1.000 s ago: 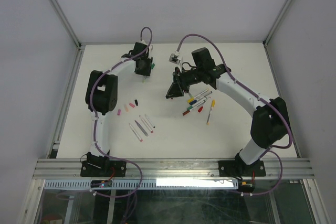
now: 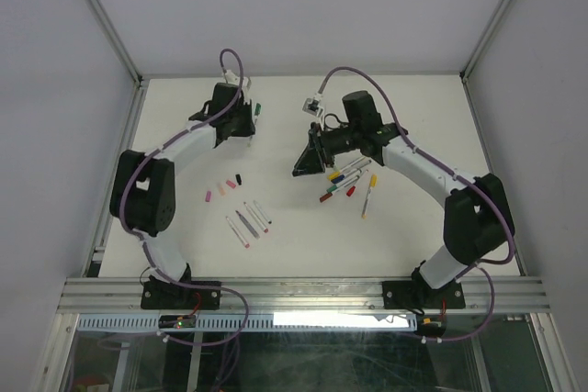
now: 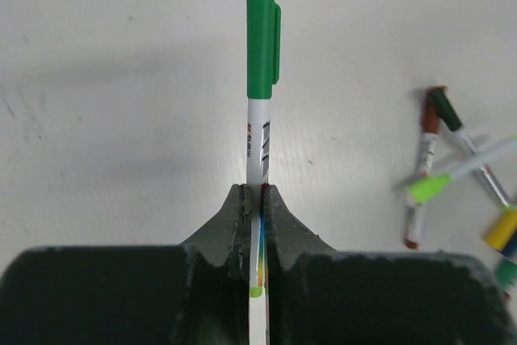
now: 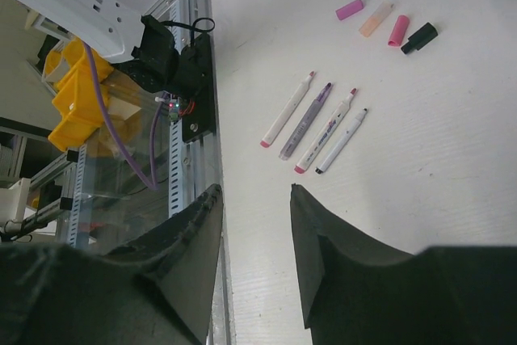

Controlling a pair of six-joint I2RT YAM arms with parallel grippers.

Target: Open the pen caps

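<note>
A white pen with a green cap stands out from between the fingers of my left gripper, which is shut on its white barrel. In the top view this pen shows at the back left, its green end pointing away. Over the middle of the table, my right gripper is partly open, with nothing between its fingers. Several capless pens lie side by side on the front left of the table. Loose caps lie behind them: purple, orange, pink and black.
Several capped pens lie in a crossed pile right of the middle, near the right gripper. An orange-capped pen and a small red cap are beside them. The table's front centre is bare.
My left arm has swung left, carrying the green-capped pen with it. The right arm has shifted slightly to the right and toward the front. The pens and caps on the table look unmoved.
</note>
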